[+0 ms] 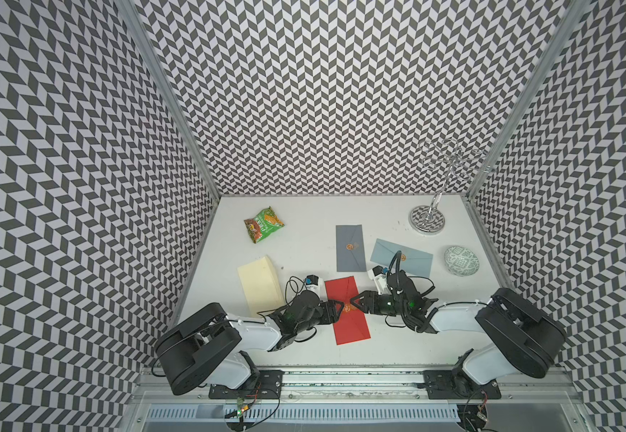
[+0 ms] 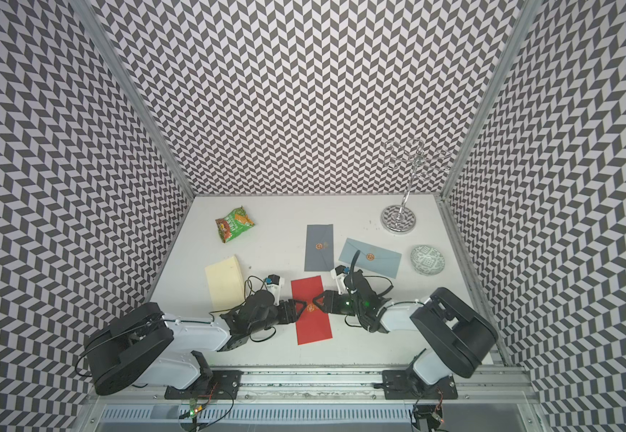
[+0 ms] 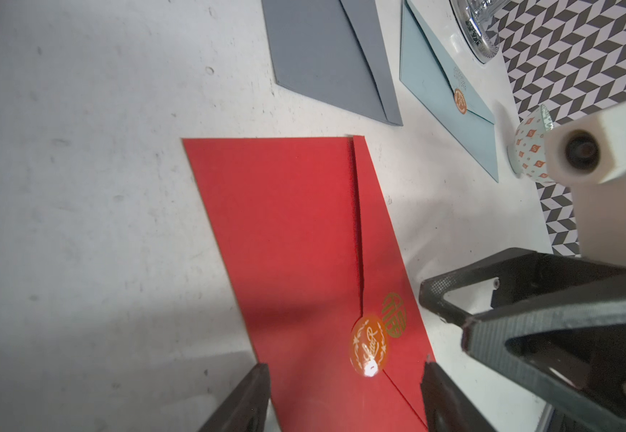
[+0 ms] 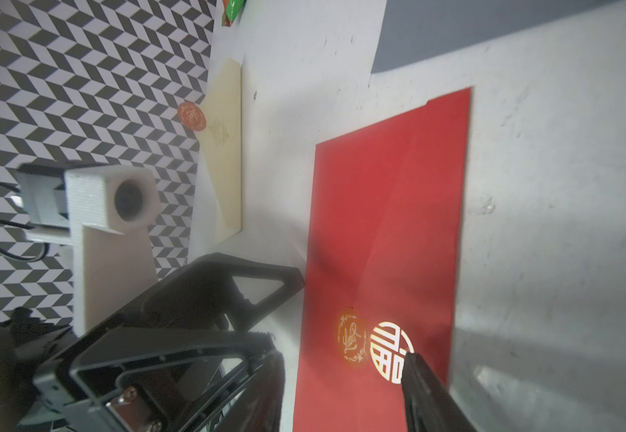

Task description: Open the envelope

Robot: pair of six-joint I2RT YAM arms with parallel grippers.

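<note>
A red envelope (image 1: 351,329) lies flat on the table between my two arms. Its flap is down, with a round gold seal (image 3: 368,345) over the flap's edge. From the left, my left gripper reaches over the envelope, its fingers (image 3: 248,403) apart and nothing held between them. Opposite it, my right gripper hovers over the other long side, fingers open, and a white printed emblem (image 4: 390,351) shows beneath them. Whether any fingertip touches the paper I cannot tell.
Grey (image 1: 350,252) and light blue envelopes (image 1: 417,257) lie behind; a cream envelope (image 1: 259,279) is at left. A snack bag (image 1: 263,224), chrome stand (image 1: 426,219) and patterned bowl (image 1: 461,260) stand farther out. Both grippers face each other closely.
</note>
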